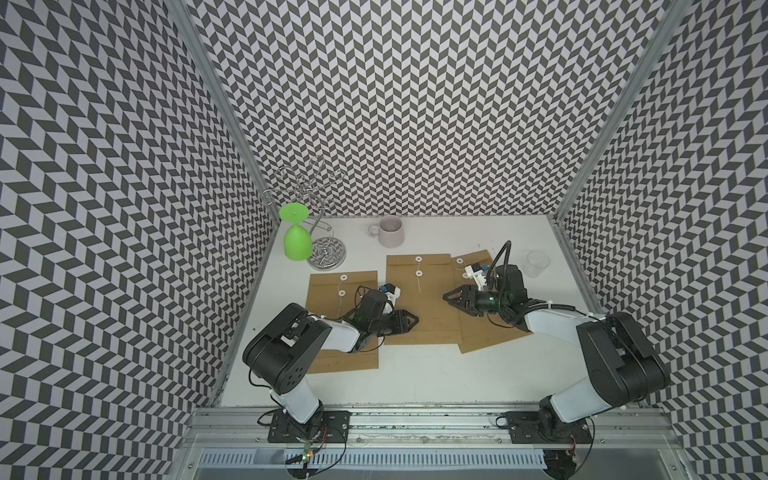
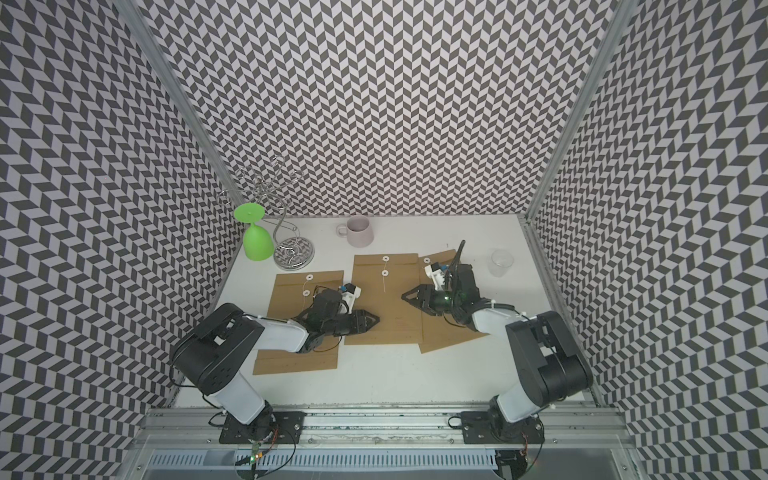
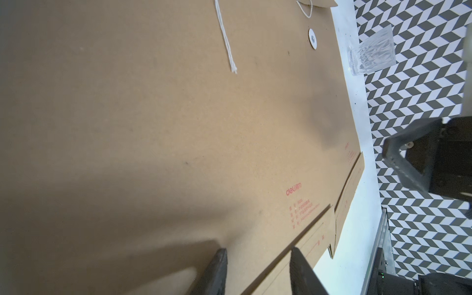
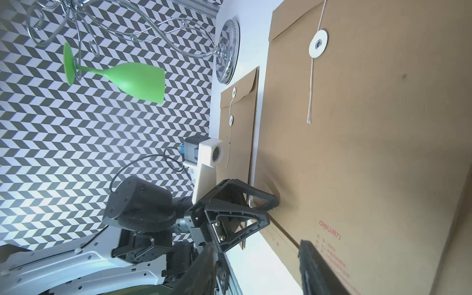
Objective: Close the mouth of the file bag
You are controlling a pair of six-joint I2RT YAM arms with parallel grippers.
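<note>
Three brown file bags lie side by side on the white table: the left one [image 1: 328, 360], the middle one [image 1: 424, 297] and the right one [image 1: 496, 340]. Each shows white button discs, with string visible on the middle bag [image 4: 314, 83]. My left gripper is open, low over the lower part of the middle bag, with nothing between its fingers. My right gripper is open over the middle bag's right side, facing left, also empty.
A chrome stand with a green goblet [image 1: 297, 240] is at the back left, a mug [image 1: 391, 232] at the back middle, and a clear cup [image 1: 537, 262] at the right. The table's front strip is clear.
</note>
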